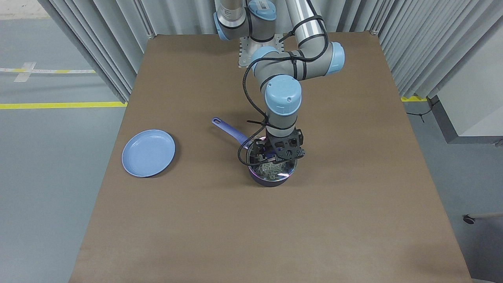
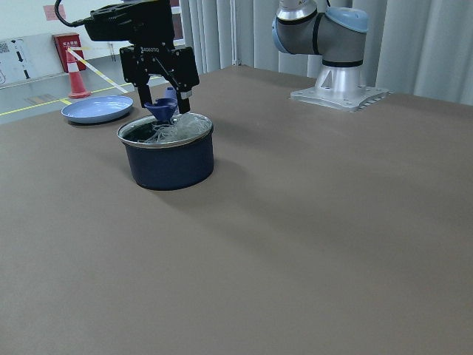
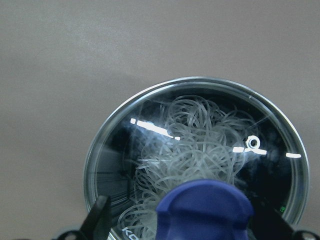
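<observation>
A dark blue pot with a glass lid stands on the table, pale noodle-like strands showing through the glass; in the front view its blue handle points toward the back left. My gripper is directly over the lid, pointing down, with its fingers on either side of the blue lid knob. The fingers look apart; whether they touch the knob is unclear, as the near parts are cut off at the bottom of the wrist view.
A light blue plate lies to the left of the pot on the brown table. The table's front and right parts are clear. The arm's base stands at the back edge, before a curtain.
</observation>
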